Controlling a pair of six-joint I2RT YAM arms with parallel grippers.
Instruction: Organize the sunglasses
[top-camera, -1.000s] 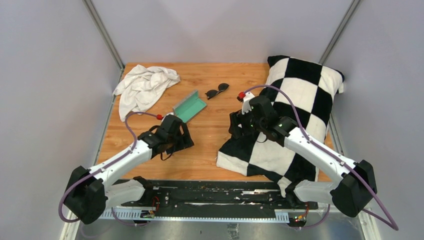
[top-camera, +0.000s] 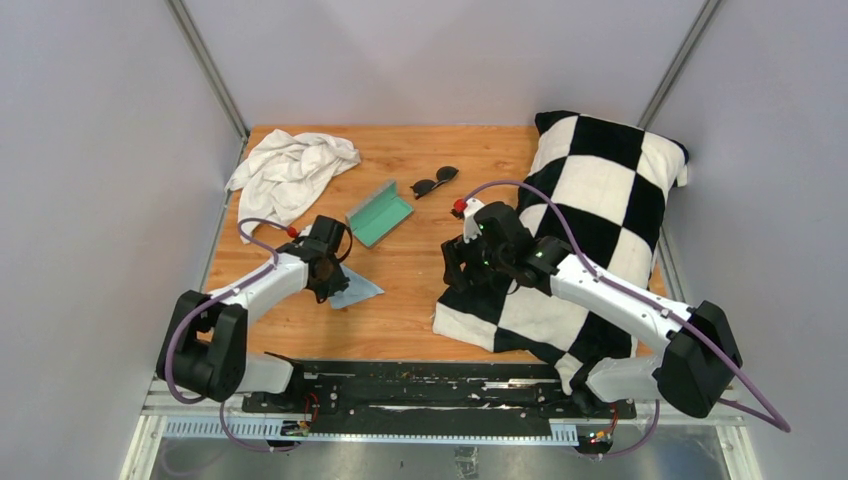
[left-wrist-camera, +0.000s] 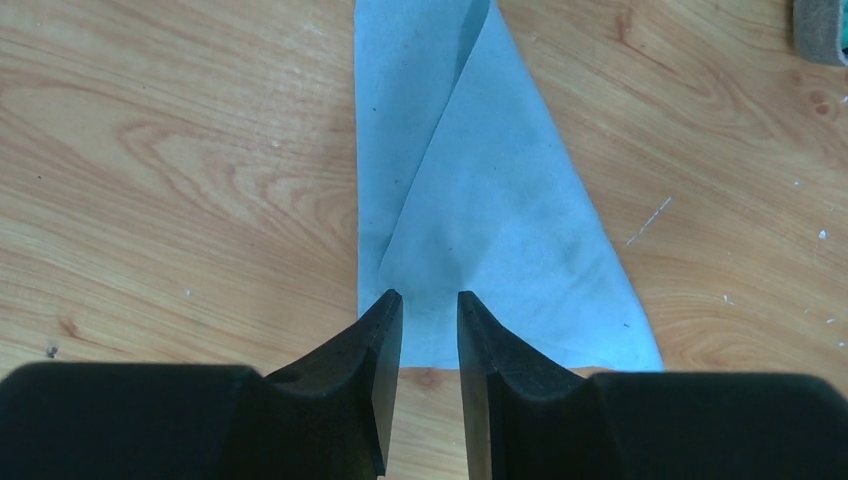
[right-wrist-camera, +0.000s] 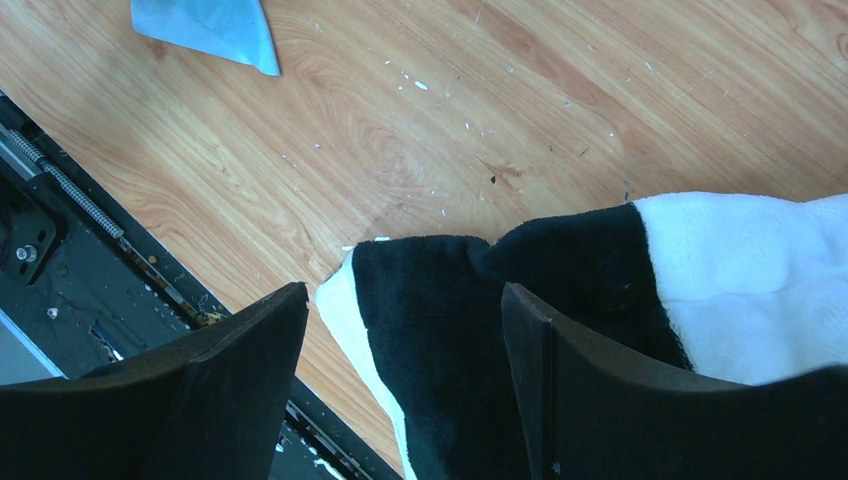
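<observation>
Dark folded-out sunglasses (top-camera: 434, 182) lie on the table toward the back. Left of them and nearer, a case with a teal inside (top-camera: 381, 214) stands open; only its grey corner (left-wrist-camera: 820, 32) shows in the left wrist view. A light-blue cloth (left-wrist-camera: 500, 220), partly folded over, lies flat under my left gripper. That gripper is part open, its two fingertips a small gap apart, with only cloth and table seen beyond them. My right gripper is wide open above the near-left corner of the checkered blanket, holding nothing.
A black-and-white checkered blanket (top-camera: 595, 182) covers the right side of the table. A crumpled white cloth (top-camera: 290, 172) lies at the back left. Bare wood (top-camera: 410, 270) runs through the middle. A dark rail (top-camera: 430, 385) borders the near edge.
My left gripper has swung back to the left and turned downward, uncovering part of the blue cloth. The right gripper has shifted slightly left and nearer. Sunglasses and case have not moved.
</observation>
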